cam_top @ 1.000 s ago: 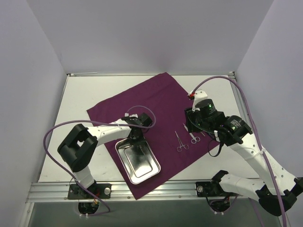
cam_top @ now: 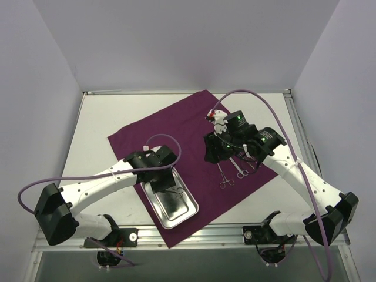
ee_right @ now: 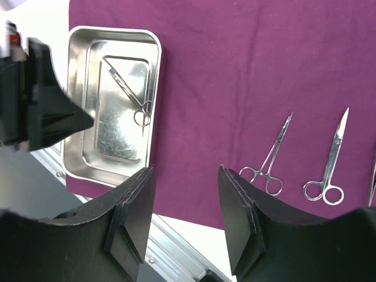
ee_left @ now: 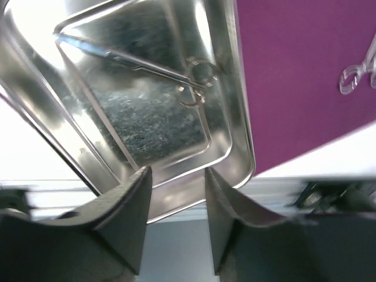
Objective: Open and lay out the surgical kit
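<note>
A metal tray (cam_top: 185,218) lies on the purple cloth (cam_top: 170,117). One clamp-like instrument with ring handles (ee_left: 155,69) rests on the tray's floor, its tip in the far corner. My left gripper hovers over the tray, fingers apart and empty, clear of the instrument. My right gripper is open above the cloth, to the right of the tray, with nothing between its fingers. Ring-handled forceps (ee_right: 272,158) and scissors (ee_right: 331,161) lie side by side on the cloth.
Another thin instrument (ee_right: 373,182) lies at the right edge of the right wrist view. Bare cloth (ee_right: 202,88) separates the tray from the laid-out tools. A metal rail (cam_top: 194,229) runs along the table's front edge.
My left gripper has moved left over the tray, and the instrument's rings now show on the tray floor, where they did not a second ago. My right gripper has shifted left, nearer the tray.
</note>
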